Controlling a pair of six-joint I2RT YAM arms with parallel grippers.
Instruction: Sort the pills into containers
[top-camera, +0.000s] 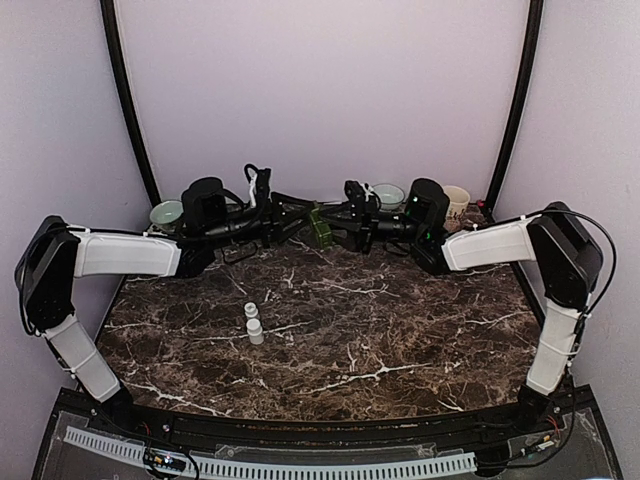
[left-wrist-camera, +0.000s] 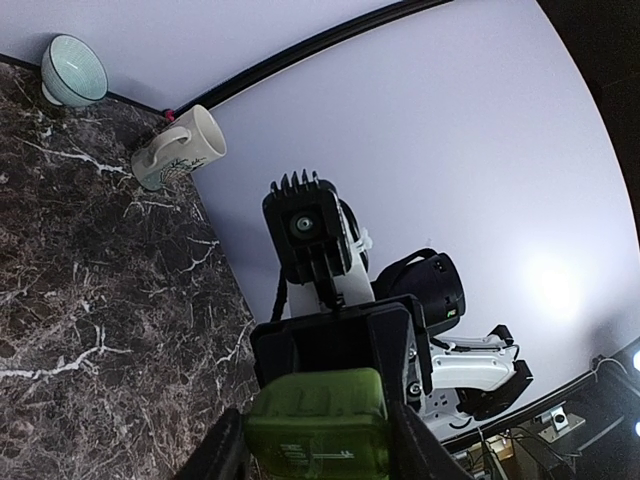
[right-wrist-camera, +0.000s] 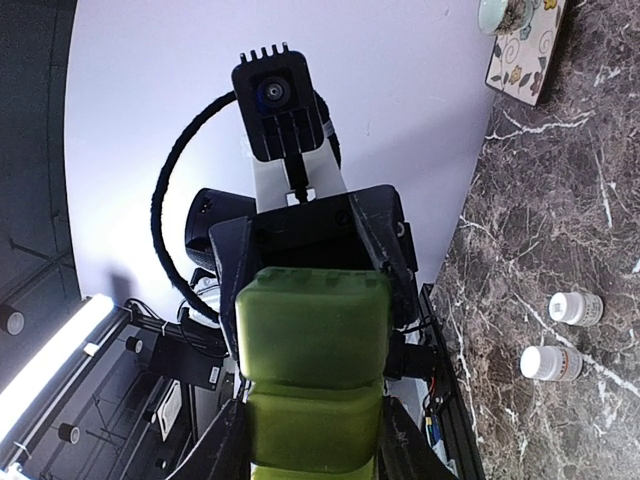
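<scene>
A green pill box (top-camera: 321, 231) is held in the air over the far middle of the table, between my two grippers. The left gripper (top-camera: 306, 216) is shut on its left part. From the opposite side, the right gripper (top-camera: 338, 230) is shut on it too. In the left wrist view the pill box (left-wrist-camera: 318, 425) fills the gap between the gripper's fingers at the bottom, with the other gripper behind it. The right wrist view shows the long green box (right-wrist-camera: 315, 335) with a seam across it; its lid appears closed, and no pills show. Two white pill bottles (right-wrist-camera: 551, 363) stand on the marble table, close together.
At the back stand a pale bowl (top-camera: 167, 213) on the left, another bowl (top-camera: 388, 195) right of middle, and a white mug (left-wrist-camera: 185, 145). A flower-patterned board (right-wrist-camera: 530, 50) lies under the left bowl. The front and right of the table (top-camera: 440, 350) are bare.
</scene>
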